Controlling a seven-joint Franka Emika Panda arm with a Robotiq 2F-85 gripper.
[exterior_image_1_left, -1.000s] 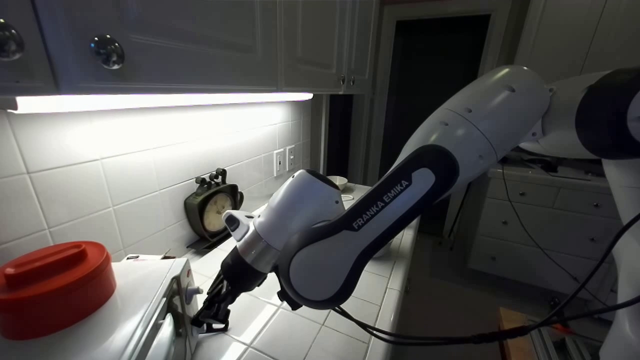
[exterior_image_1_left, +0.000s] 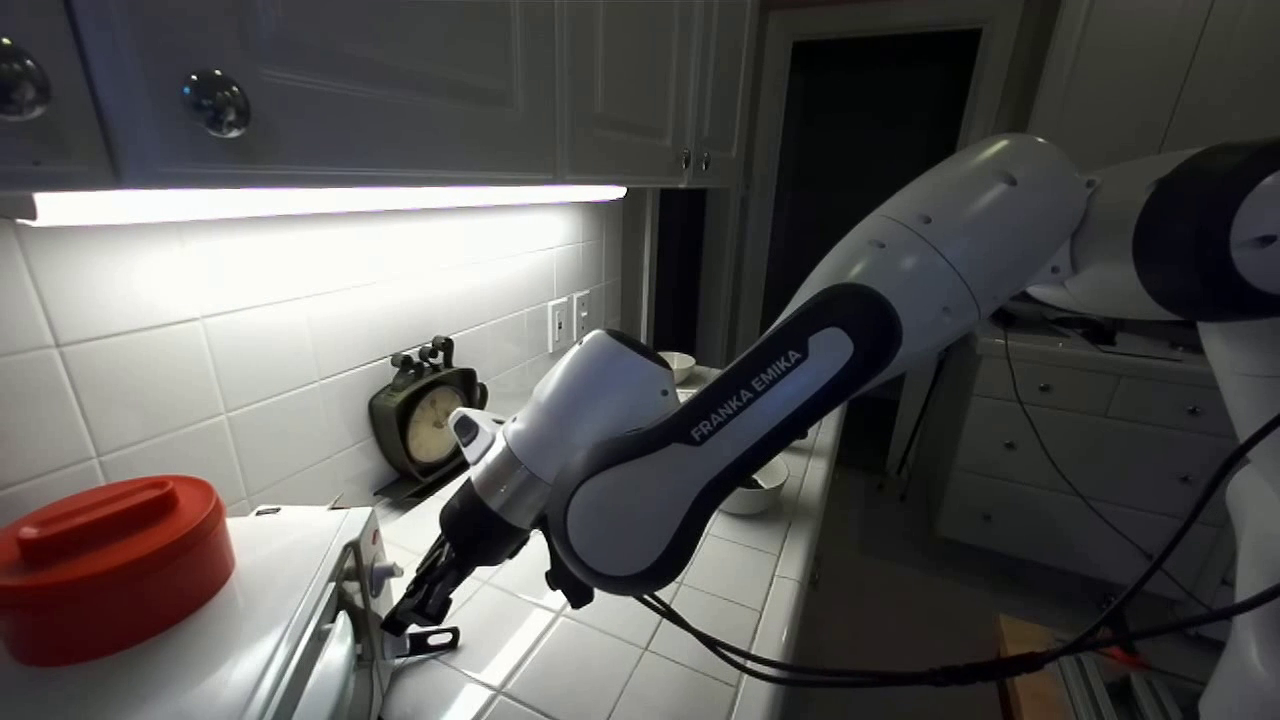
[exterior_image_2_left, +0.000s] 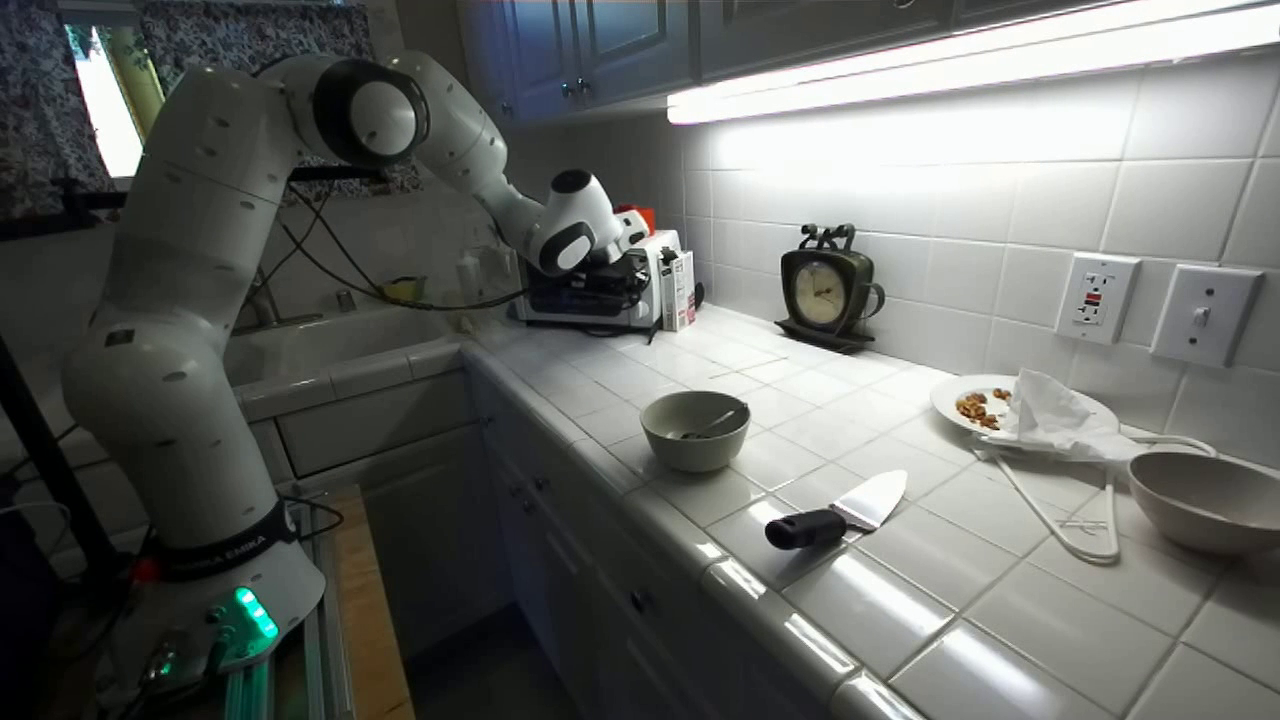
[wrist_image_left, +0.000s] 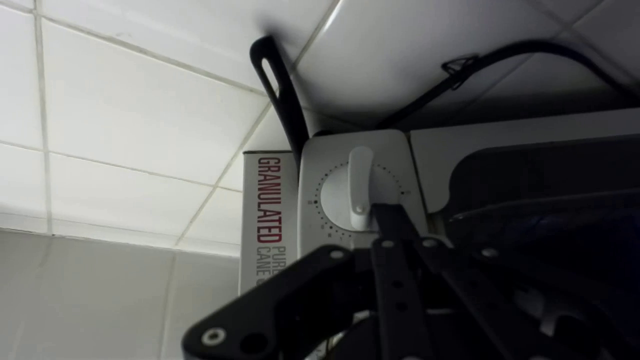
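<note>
A white toaster oven (exterior_image_1_left: 258, 564) stands on the counter, its front carrying a round white dial (wrist_image_left: 336, 195) with a raised knob (wrist_image_left: 360, 180). In the wrist view my gripper is shut, with nothing showing between its fingers. The fingertips sit at the lower right of the knob, close against its end; whether they touch it cannot be told. In exterior view 1 the gripper (exterior_image_1_left: 396, 620) points down at the oven's front, just below a protruding knob (exterior_image_1_left: 384, 576). From exterior view 2 the dark gripper (exterior_image_2_left: 630, 282) blends into the oven front.
A red lidded container (exterior_image_1_left: 114, 564) rests on the oven. Beside the oven are a granulated sugar box (wrist_image_left: 267, 210) and a black handle (wrist_image_left: 282, 96). A clock-faced scale (exterior_image_2_left: 825, 294) stands by the wall. A bowl (exterior_image_2_left: 693, 438) and a cake server (exterior_image_2_left: 840, 516) lie farther along the counter.
My arm and gripper have shifted slightly up and to the left in exterior view 1. The oven and red container also appear slightly displaced.
</note>
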